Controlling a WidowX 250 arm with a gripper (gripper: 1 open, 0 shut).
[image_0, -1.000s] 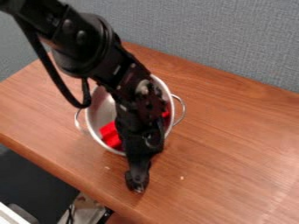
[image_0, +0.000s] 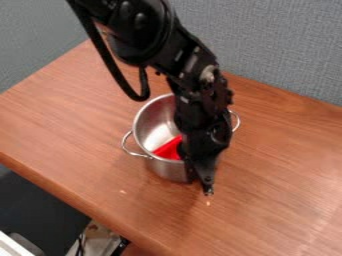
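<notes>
A steel pot (image_0: 147, 120) with two loop handles stands on the wooden table, with a red object (image_0: 168, 148) inside it. The black arm comes down from the top left, and its gripper (image_0: 207, 185) hangs at the pot's right front side, covering part of the rim. The gripper looks shut; nothing shows in it, though its fingertips are small and dark here.
The wooden table (image_0: 281, 180) is clear to the right and left of the pot. A grey partition (image_0: 281, 50) stands behind it. A dark gap with some pale items lies past the table's front left edge.
The pot has moved to the right. The arm has shifted right and up, its gripper now farther right and higher in view.
</notes>
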